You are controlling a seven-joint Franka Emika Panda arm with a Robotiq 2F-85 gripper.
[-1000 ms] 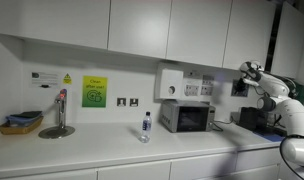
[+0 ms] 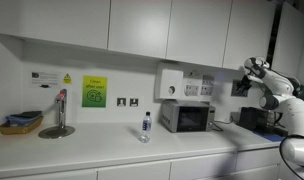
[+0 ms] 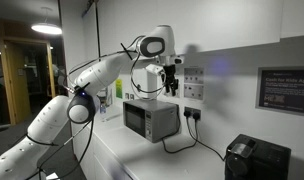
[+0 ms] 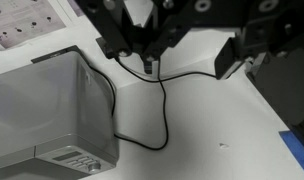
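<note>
My gripper (image 3: pixel 172 82) hangs from the arm, high in front of the wall and above the counter. In the wrist view the fingers of the gripper stand apart, and only the white counter and a black cable show between them. A grey microwave (image 3: pixel 151 120) sits on the counter, below and to the left of the gripper in the second exterior view. Far along the counter from the arm stands a clear bottle (image 2: pixel 146 127) with a label, upright.
A black toaster (image 3: pixel 256 160) is at the near end of the counter. Cables run to wall sockets (image 3: pixel 194 99). Upper cabinets (image 2: pixel 197 35) overhang the counter. A water tap (image 2: pixel 60 115) and a tray (image 2: pixel 22 122) are at the far left. Bare counter (image 2: pixel 102 150) lies between.
High above the counter, the arm's wrist and gripper have shifted slightly, a little to the right in the first exterior view. The bottle and microwave have stayed in place.
</note>
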